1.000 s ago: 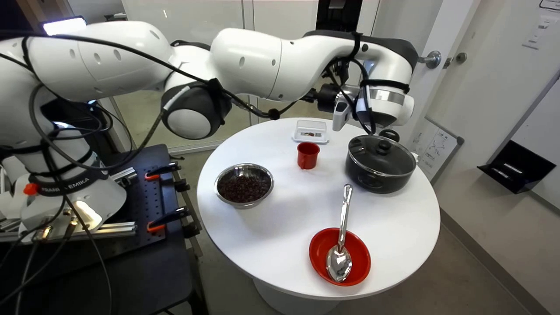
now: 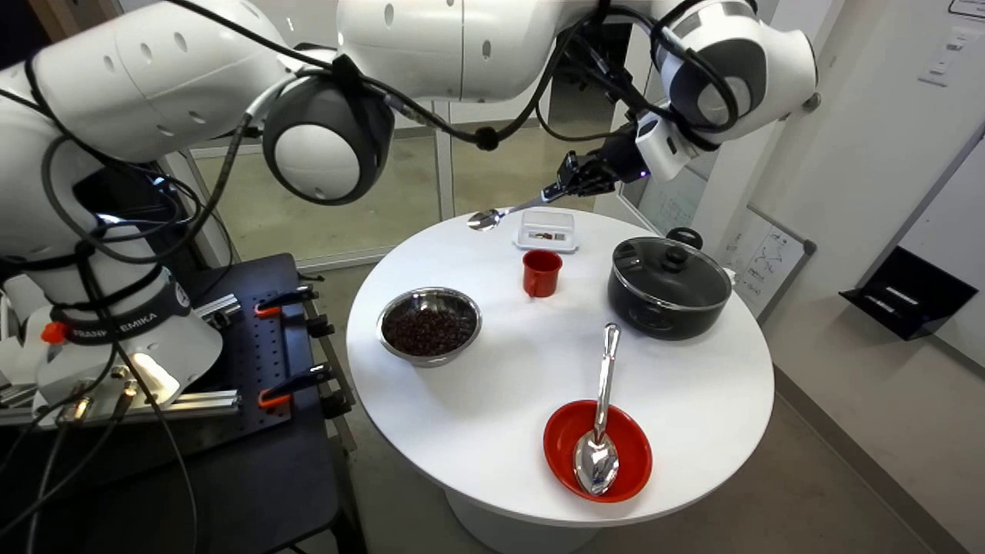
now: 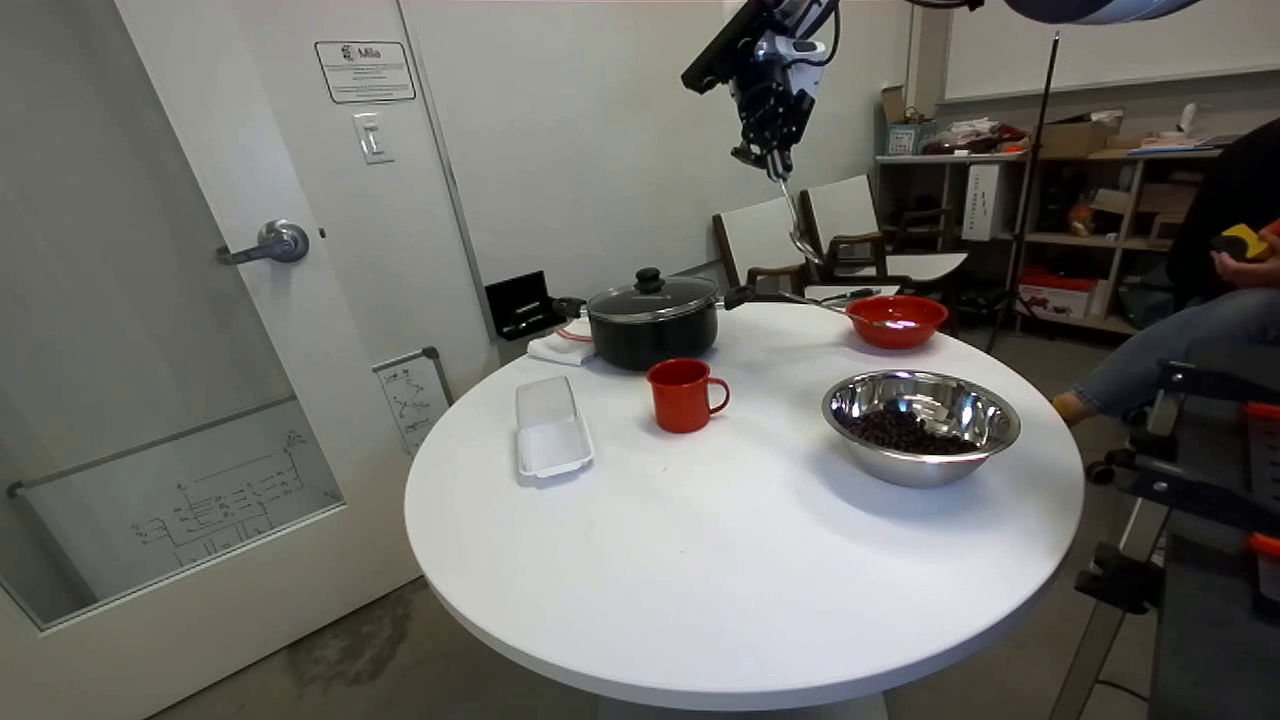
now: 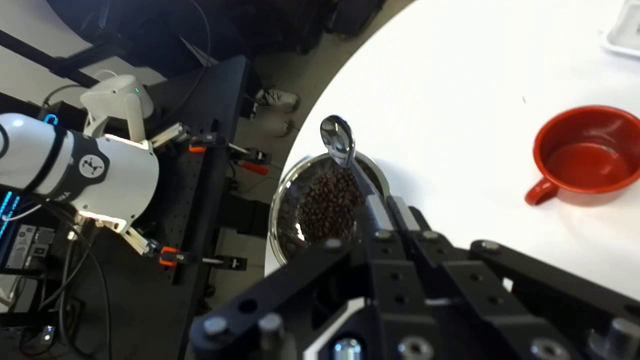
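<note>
My gripper (image 2: 554, 191) is shut on the handle of a metal spoon (image 2: 484, 220), held in the air above the far side of the table. In the wrist view the spoon (image 4: 337, 139) reaches away from the fingers (image 4: 378, 213), its bowl appearing empty. Behind it in that view is a steel bowl (image 4: 275, 219) of dark brown beans (image 4: 328, 204). The second exterior view shows the spoon (image 3: 797, 226) hanging well clear of the table. A red mug (image 2: 542, 272) stands upright near the table's middle.
A lidded black pot (image 2: 666, 300) stands at the right of the table, beyond a red bowl (image 2: 556, 443) with a large metal spoon (image 2: 605, 378) resting in it. Near the far edge sits a clear plastic container (image 2: 546, 221). The centre of the white table (image 2: 499, 406) is otherwise bare.
The arm has lifted, and its wrist has turned and moved up and right. My gripper and the held spoon, partly hidden behind the arm before, now show plainly. The tableware has not moved.
</note>
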